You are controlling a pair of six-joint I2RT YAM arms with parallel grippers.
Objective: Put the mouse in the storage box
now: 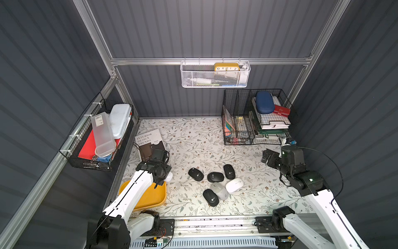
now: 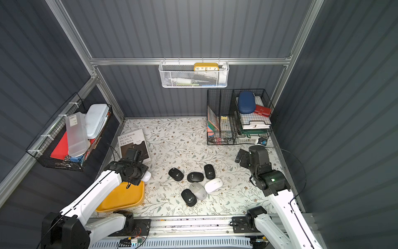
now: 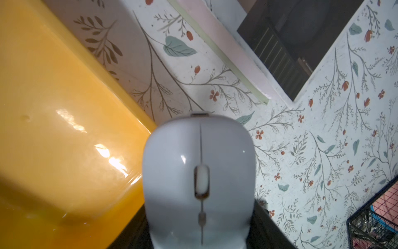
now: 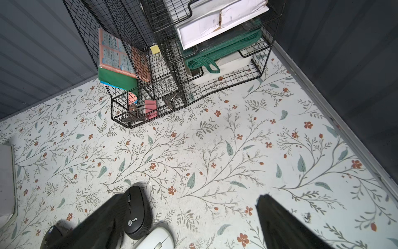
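A white mouse (image 3: pixel 199 153) is held in my left gripper (image 1: pixel 161 177), which is shut on it at the right rim of the yellow storage box (image 1: pixel 143 197); from the left wrist view the box's interior looks empty. Several black mice lie on the middle of the table with a grey mouse (image 1: pixel 219 190) and another white mouse (image 1: pixel 234 185). My right gripper (image 1: pixel 270 157) is open at the right side, with table, a black mouse and part of a white one showing between its fingers in the right wrist view.
A book (image 1: pixel 147 139) lies behind the left arm. A black wire organiser (image 1: pixel 244 137) stands at the back right, and a basket (image 1: pixel 95 161) hangs on the left wall. The back middle of the table (image 1: pixel 186 137) is clear.
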